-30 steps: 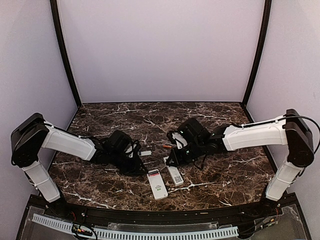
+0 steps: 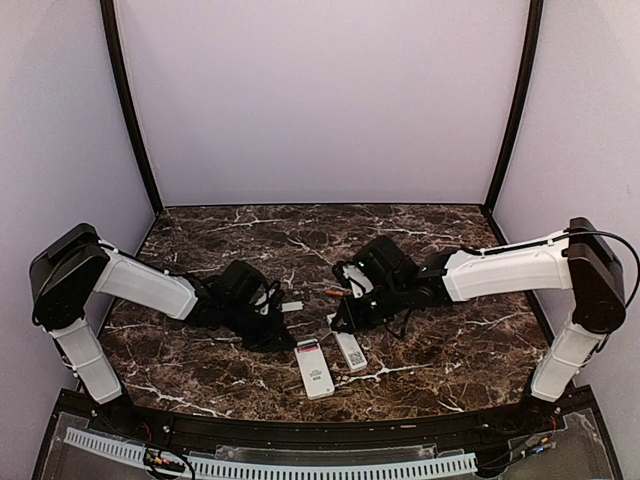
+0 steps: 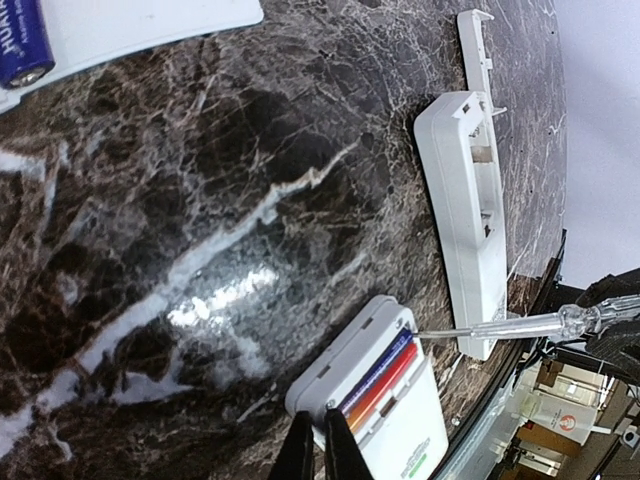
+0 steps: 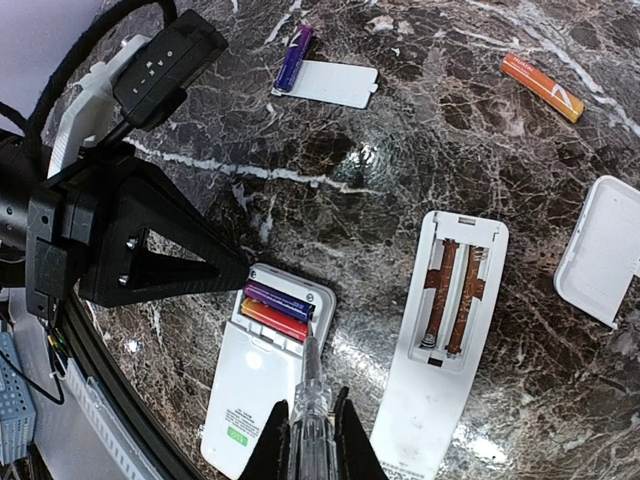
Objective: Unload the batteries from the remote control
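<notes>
A white remote control [image 4: 262,380] lies with its battery bay uncovered; a purple battery [image 4: 279,300] and an orange-red battery [image 4: 274,319] sit side by side in it. My right gripper is shut on a clear screwdriver [image 3: 540,326], whose metal tip reaches the end of the purple battery. At the other end of the bay, my left gripper is shut with nothing showing between its fingers, its tips against or just over the remote's edge. The second white remote [image 4: 436,330] lies to the right, its bay empty.
Beyond the remotes, a loose purple battery [image 4: 293,58] rests against a white cover [image 4: 330,83]. An orange battery [image 4: 543,87] lies at the far right, and another white cover [image 4: 600,250] beside the empty remote.
My left arm has shifted very slightly at the near remote's edge. The right arm, the screwdriver and both remotes look unmoved.
</notes>
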